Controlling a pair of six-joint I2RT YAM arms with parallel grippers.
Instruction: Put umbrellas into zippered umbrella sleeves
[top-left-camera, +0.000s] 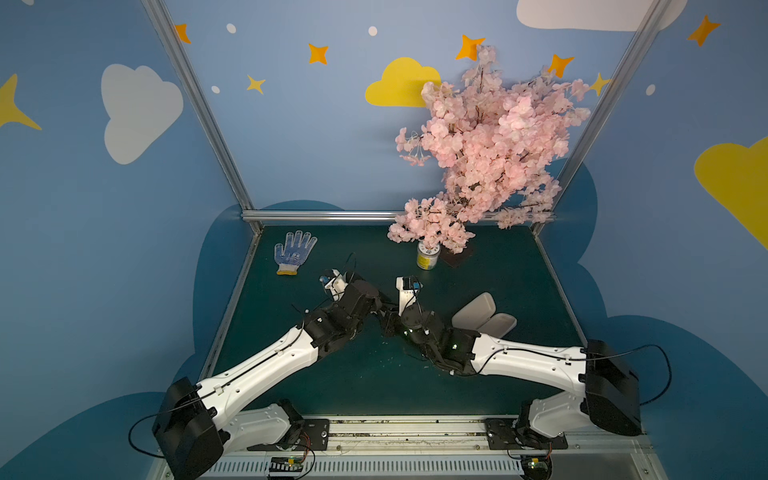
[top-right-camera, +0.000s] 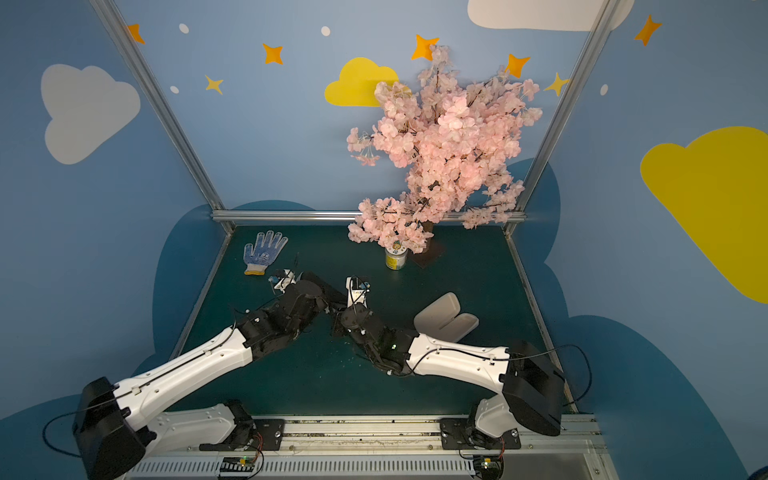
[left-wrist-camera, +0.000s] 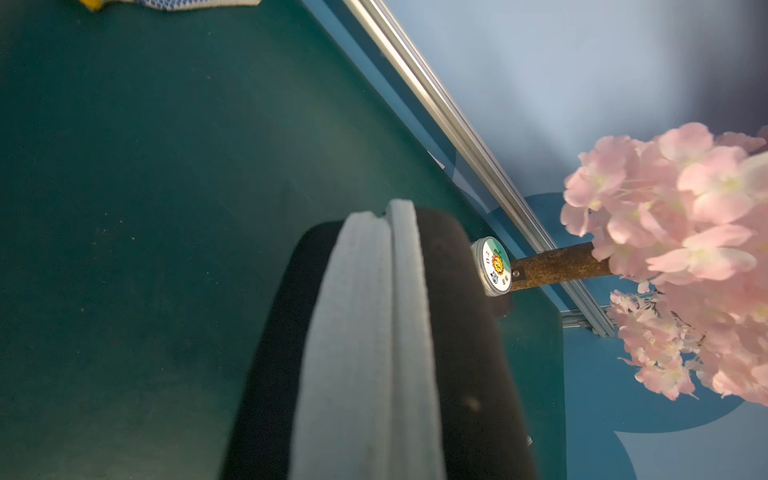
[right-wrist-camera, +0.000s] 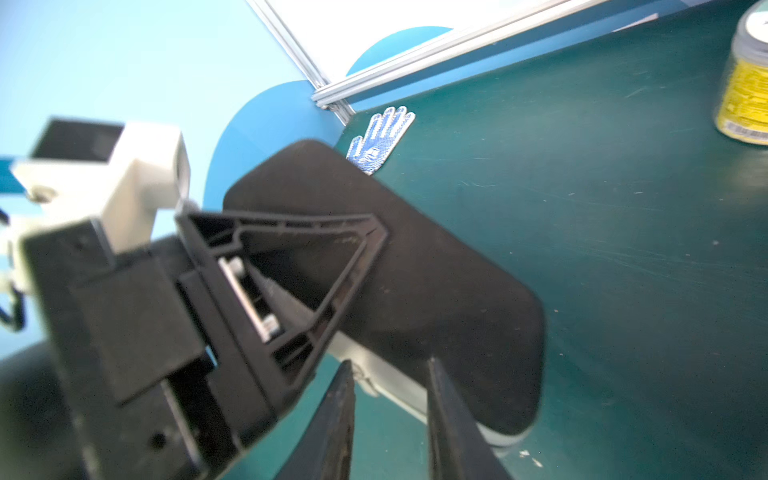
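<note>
A black zippered case with a pale zip strip (left-wrist-camera: 360, 320) is raised at mid table, with my left gripper shut on it; in the left wrist view it hides the fingertips. My right gripper is part open, its fingers just before the zip edge, where a small metal pull (right-wrist-camera: 364, 377) shows. Whether they touch it I cannot tell. In the top views the two grippers meet and largely hide the case.
A grey two-part tray (top-left-camera: 472, 310) lies right of the grippers, a glove (top-left-camera: 294, 249) back left. A yellow-labelled jar (top-left-camera: 428, 257) stands under pink blossom (top-left-camera: 496, 144) at the back. Front-left table is clear.
</note>
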